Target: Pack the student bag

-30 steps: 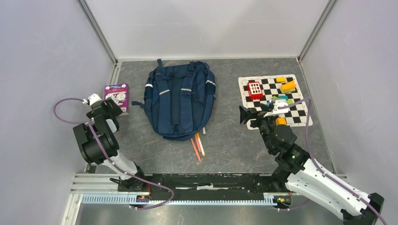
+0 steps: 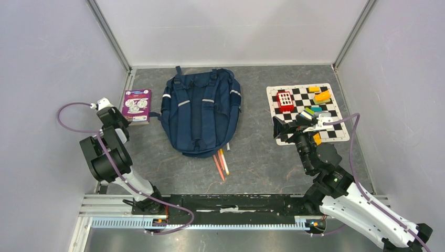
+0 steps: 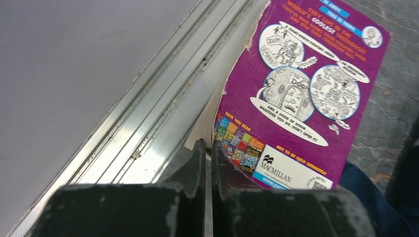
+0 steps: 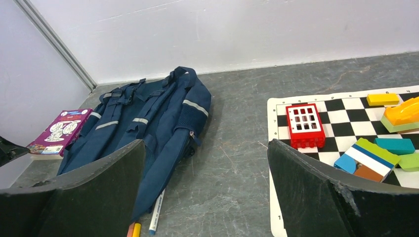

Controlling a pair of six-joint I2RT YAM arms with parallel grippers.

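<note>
A purple book (image 2: pixel 138 106) with round white drawings is at the far left, beside the backpack. My left gripper is shut on the book at its left edge, the fingertips closed at the lower corner of the purple cover (image 3: pixel 296 74). Pale page edges show beside them. The dark blue backpack (image 2: pixel 198 113) rests on its front, straps (image 4: pixel 113 111) upward, its opening hidden. Over the right side, my right gripper hangs open near the checkered mat, with empty space between its wide-set fingers.
The checkered mat (image 2: pixel 336 136) carries a red grated block (image 4: pixel 305 125) and several coloured blocks. Several pens (image 2: pixel 220 164) stick out from under the backpack's lower edge. A metal rail (image 3: pixel 163 94) and wall border the book's left. Grey floor (image 2: pixel 257 163) is clear between backpack and mat.
The book has shifted right and slightly toward the back, now meeting the backpack's side strap. The left wrist has turned a little. My right arm has drifted slightly right.
</note>
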